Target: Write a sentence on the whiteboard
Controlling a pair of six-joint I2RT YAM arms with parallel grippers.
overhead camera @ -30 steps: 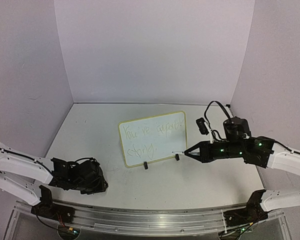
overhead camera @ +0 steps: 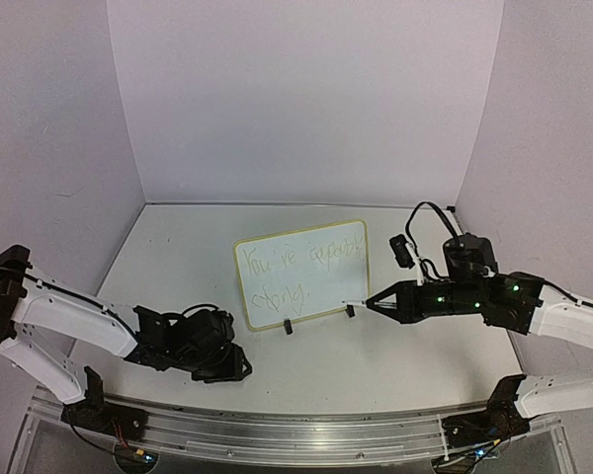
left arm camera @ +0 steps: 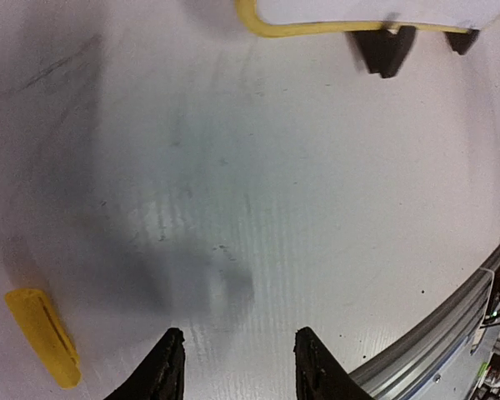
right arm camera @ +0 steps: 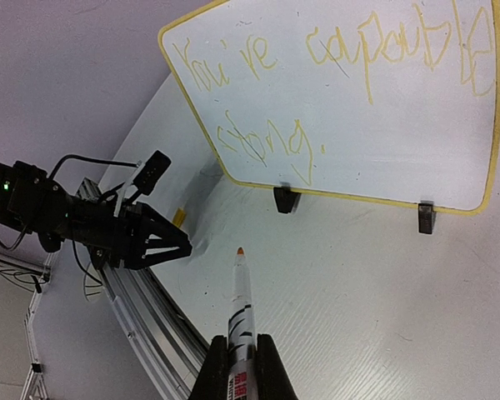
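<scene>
The whiteboard has a yellow frame and bears two lines of thin yellow handwriting, clearest in the right wrist view: one like "You've capable", the other a short word with a dot. A white marker with an orange tip is gripped by my right gripper, its tip pointing away from the fingers, in front of the board's lower edge. My left gripper is open and empty over the table, left of and below the board. A small yellow cap-like piece lies on the table to its left.
Two black clips hold the board's lower edge. A metal rail runs along the table's front. The table between the board and the rail is clear, and walls enclose the sides and back.
My left arm has moved to the right over the table, toward the board's lower left corner. The right arm with the marker has barely moved, and the writing looks the same.
</scene>
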